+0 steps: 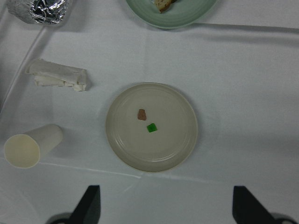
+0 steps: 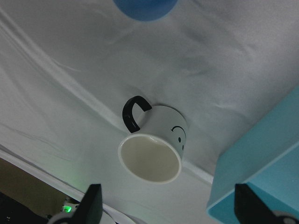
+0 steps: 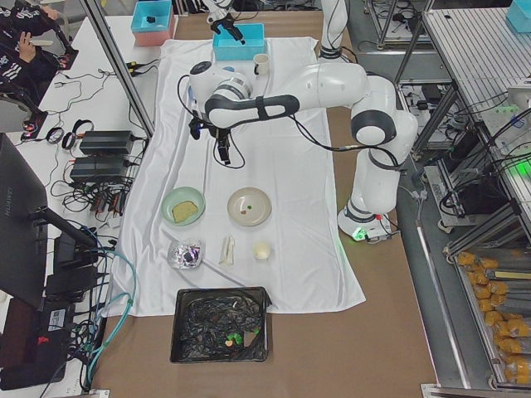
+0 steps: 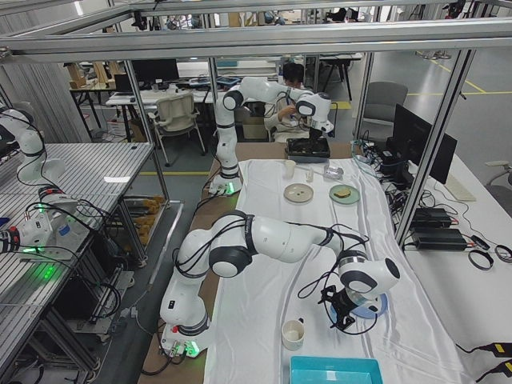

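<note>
My left gripper (image 3: 214, 143) hangs open above the cloth; its wrist view shows a beige plate (image 1: 152, 135) with a brown and a green piece, a green plate (image 1: 196, 14) with bread, a foil item (image 1: 44, 9), a folded napkin (image 1: 56, 72) and a tipped or angled cream cup (image 1: 39, 142). My right gripper (image 4: 342, 314) is open over one end of the cloth, above a white mug (image 2: 168, 123) with a black handle, near a blue round object (image 2: 145, 7) and a turquoise bin (image 2: 247, 158).
A black lined tray (image 3: 220, 348) with small scraps sits at the near edge in the camera left view. Metal frames and benches flank the table (image 3: 299, 249). The middle of the cloth is mostly clear.
</note>
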